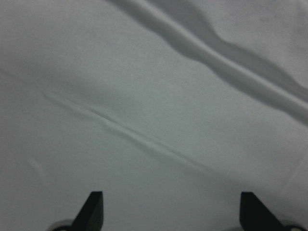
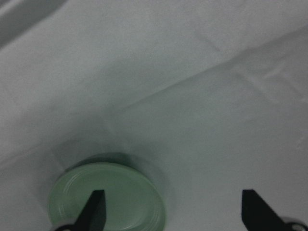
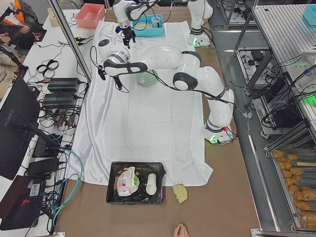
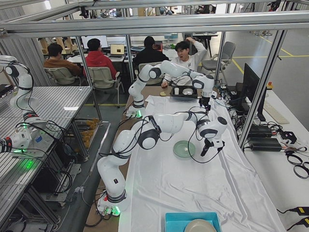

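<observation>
A green plate (image 3: 147,78) (image 4: 184,149) (image 2: 106,197) lies on the white cloth (image 3: 143,123) (image 4: 183,188) (image 1: 154,115), partly behind an arm in the camera left view. My left gripper (image 3: 109,80) is over bare cloth left of the plate in that view, open and empty. My right gripper (image 3: 126,40) (image 4: 210,147) is higher up in the camera left view, above cloth near the plate, which shows at the lower left of the right wrist view. It stands open with nothing between its fingers.
A blue bin (image 3: 148,30) (image 4: 171,222) holding dishes stands at one end of the cloth. A black lined tray (image 3: 134,197) with packaging and a yellow piece (image 3: 180,193) are at the other. A hand (image 3: 180,231) rests near that edge. The middle cloth is clear.
</observation>
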